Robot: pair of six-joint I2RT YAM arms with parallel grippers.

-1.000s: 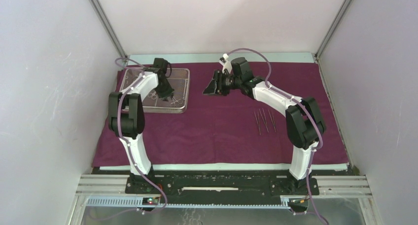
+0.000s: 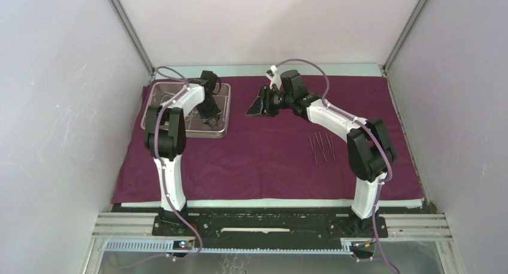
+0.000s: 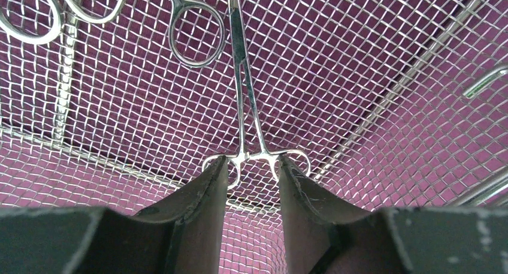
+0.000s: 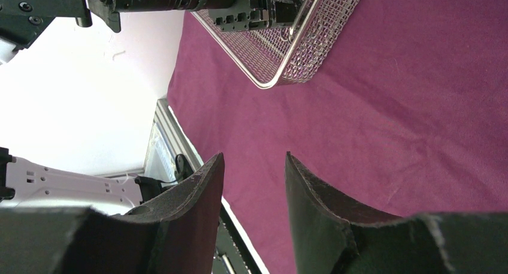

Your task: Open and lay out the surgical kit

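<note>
In the left wrist view a slim metal clamp (image 3: 240, 58) lies in the wire mesh tray, its two finger rings close below my left gripper's fingertips. My left gripper is open over those rings and holds nothing; seen from the top, it is inside the tray (image 2: 206, 134) near its right side. Other ring-handled instruments (image 3: 197, 37) lie to the clamp's left. Above bare cloth, to the right of the tray, hovers my right gripper, open with an empty gap. Three thin instruments (image 2: 323, 147) lie side by side on the cloth at the right.
A maroon cloth (image 2: 263, 166) covers the table, clear in the middle and front. The tray's raised rim (image 4: 272, 82) surrounds the left gripper. A bent metal rod end (image 3: 485, 81) shows at the right of the left wrist view.
My left arm has shifted to the right inside the tray, bringing its gripper nearer the tray's right side. The right arm has stayed in place, and so have the three instruments.
</note>
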